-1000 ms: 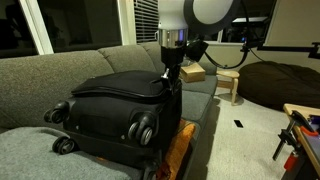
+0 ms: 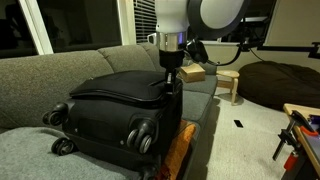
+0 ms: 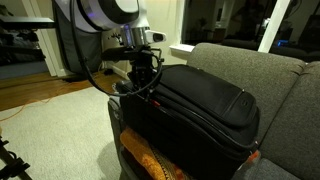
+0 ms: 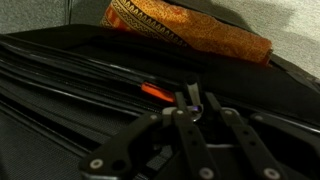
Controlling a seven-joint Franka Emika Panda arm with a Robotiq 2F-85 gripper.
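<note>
A black suitcase [image 2: 118,118] lies on its side on the grey couch, its wheels towards exterior view 1. Its padded lid [image 3: 210,95] rests on top, with a seam running along the edge. At that seam, on the side facing the room, is my gripper [image 2: 170,77], pointing down. In the wrist view the gripper is shut on a small shiny piece that looks like a zipper pull [image 4: 194,94]; the dark fingers hide most of it. An orange-red strip [image 4: 158,92] shows along the seam beside the fingertips.
An orange patterned cloth [image 4: 190,25] lies on the couch against the suitcase's lower side. The couch backrest [image 3: 215,58] rises behind. A cardboard box [image 2: 191,73] and a wooden stool [image 2: 228,82] stand farther back. Carpet beside the couch is mostly clear.
My gripper has shifted only slightly along the suitcase's edge. The suitcase's near end, with its wheels, has sunk a little.
</note>
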